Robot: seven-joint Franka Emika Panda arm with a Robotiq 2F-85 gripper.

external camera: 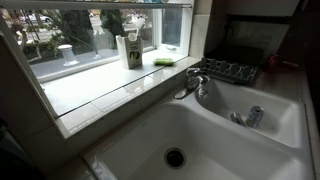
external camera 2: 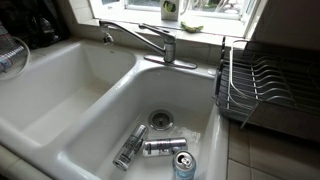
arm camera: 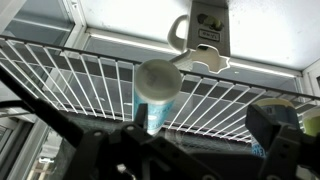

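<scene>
My gripper stands open in the wrist view, its dark fingers (arm camera: 272, 130) spread apart with nothing visibly held. Beyond it a white-topped bottle (arm camera: 157, 80) with a blue side stands by a wire rack (arm camera: 215, 100). In exterior view 2, two silver cans (external camera 2: 165, 147) (external camera 2: 129, 148) lie in the right basin, and a blue-and-silver can (external camera 2: 184, 165) stands in front of them. Exterior view 1 shows cans (external camera: 254, 116) in the far basin. The gripper does not show in either exterior view.
A faucet (external camera 2: 165, 45) rises behind the basins. The dish rack (external camera 2: 270, 90) stands right of the sink. A carton (external camera: 130, 50) and a green item (external camera: 164, 61) rest on the windowsill. The near basin (external camera: 130, 145) in exterior view 1 is empty.
</scene>
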